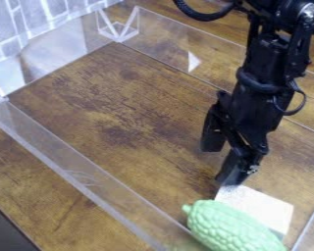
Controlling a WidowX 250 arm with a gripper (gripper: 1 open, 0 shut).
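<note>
The black gripper [226, 157] hangs low over the wooden floor of the clear-walled enclosure at the right, open, one fingertip at the far edge of a white block [255, 206]. A green bumpy vegetable toy [235, 227], like a corn cob or gourd, lies at the bottom right, beside the white block and partly over it. Nothing shows held between the fingers.
Clear low walls [81, 176] border the wooden floor [107, 118]. A white grid-patterned surface [23, 25] is at the top left. The left and middle of the floor are clear.
</note>
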